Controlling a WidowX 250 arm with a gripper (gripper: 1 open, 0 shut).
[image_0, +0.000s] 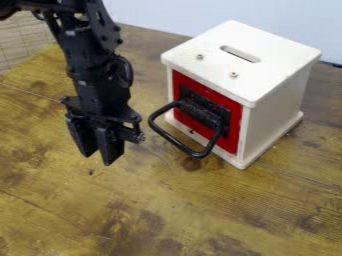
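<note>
My black gripper (99, 144) hangs low over the wooden tabletop on the left, its fingers apart with nothing seen between them. To its right stands a white box (267, 80) with a red front panel (227, 134), a black fixture in that panel and a black loop handle (197, 152) sticking out toward the gripper. The box top has a slot and two small knobs. The gripper is apart from the handle.
The wooden table (160, 215) is bare across the front and the right. A pale wall or board runs along the back, with a tiled strip at the top left.
</note>
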